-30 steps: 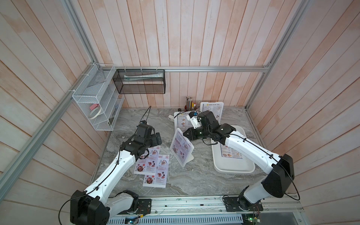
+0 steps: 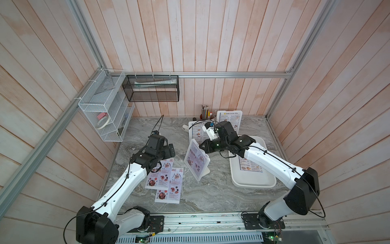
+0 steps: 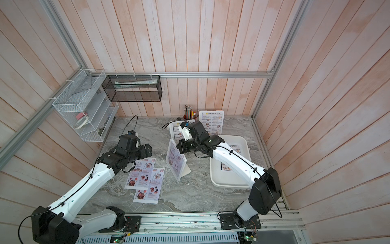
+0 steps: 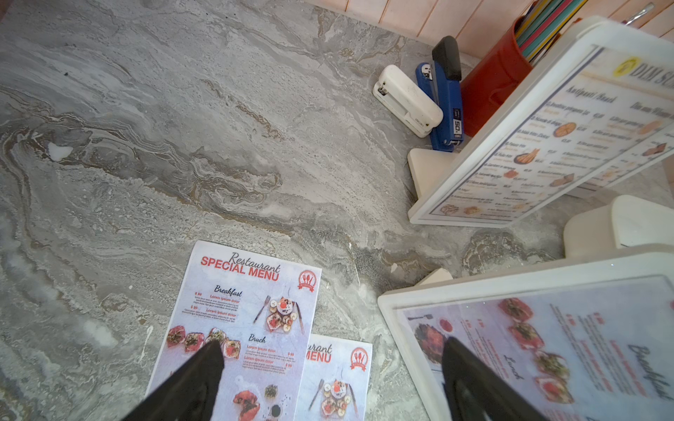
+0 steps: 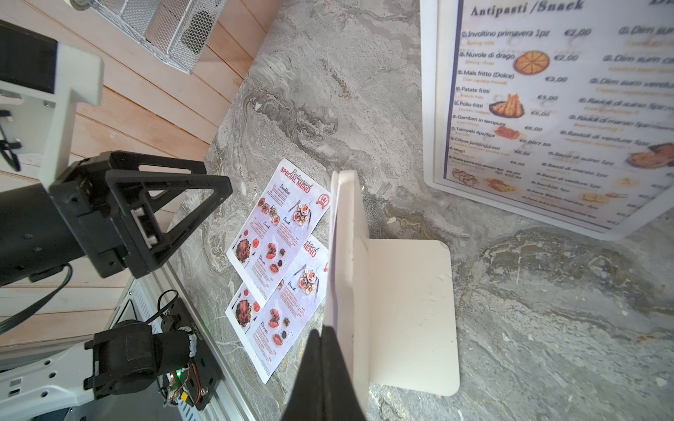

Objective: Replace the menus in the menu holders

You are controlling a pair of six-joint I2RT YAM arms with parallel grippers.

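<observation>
A menu holder (image 2: 195,159) with a colourful special menu in it stands at mid table, turned toward the left. My right gripper is shut at the holder's edge; whether anything thin is between its fingers is hidden. Two special menu sheets (image 4: 231,308) lie overlapping at the front left, with my left gripper above them, open and empty. Two holders with dim sum menus (image 5: 540,105) stand at the back.
A white tray (image 2: 251,181) with a menu sheet in it sits at the right. Staplers (image 4: 407,98) and a red pen cup (image 4: 495,77) are at the back. Wire shelves (image 2: 103,105) hang at the left wall. The front middle table is clear.
</observation>
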